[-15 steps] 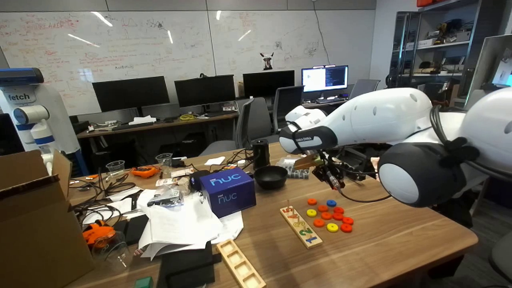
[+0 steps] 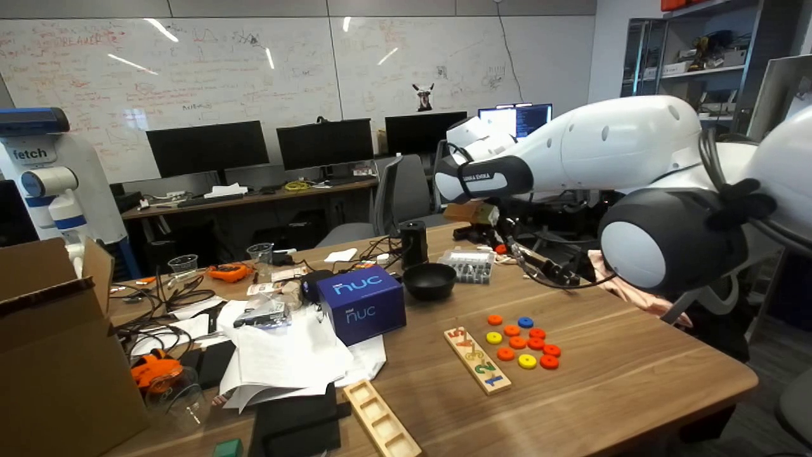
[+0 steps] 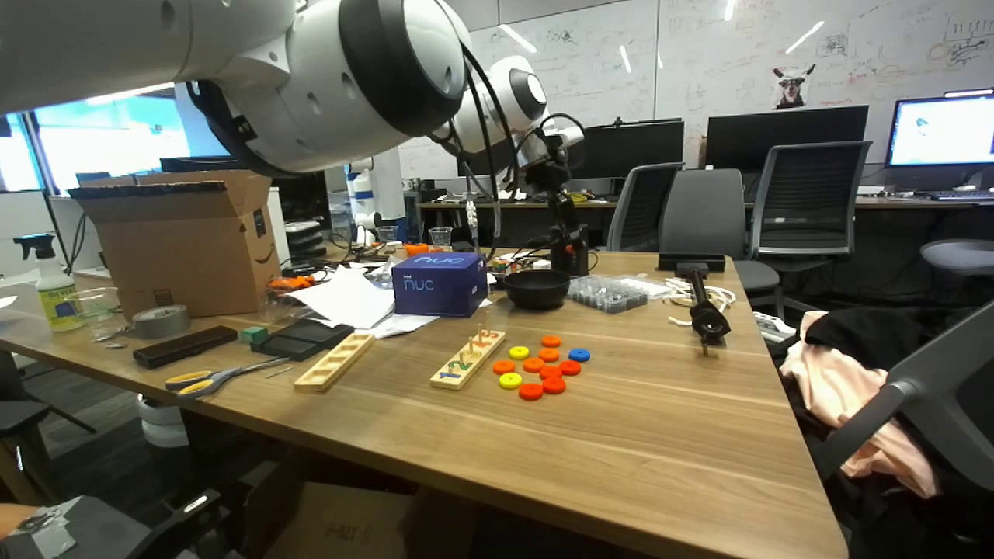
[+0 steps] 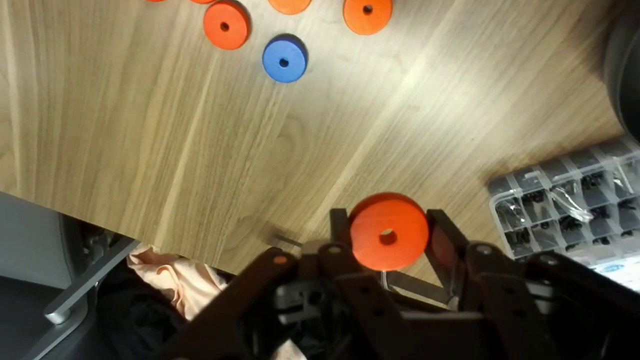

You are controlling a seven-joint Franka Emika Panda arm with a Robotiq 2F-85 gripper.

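Observation:
Between the two fingers of my gripper is a red-orange ring (image 4: 405, 243) with a hole in its middle, seen face-on in the wrist view. The gripper is shut on its sides and hangs above the table, clear of the other rings. On the tabletop lie loose rings: several orange-red ones (image 2: 536, 344), two yellow ones (image 2: 526, 361) and a blue one (image 2: 525, 322). Beside them stands a wooden number board (image 2: 478, 361) with thin upright pegs and coloured digits; no ring shows on the pegs.
An empty wooden compartment tray (image 3: 335, 362) lies left of the number board. Behind are a blue box (image 3: 439, 285), a black bowl (image 3: 537, 289) and a clear parts organizer (image 3: 608, 293). A black stand-like object (image 3: 708, 321) rests farther right. The table's front right is bare.
The arm has risen, and the gripper is higher and farther from the loose rings. The board and loose rings look unmoved.

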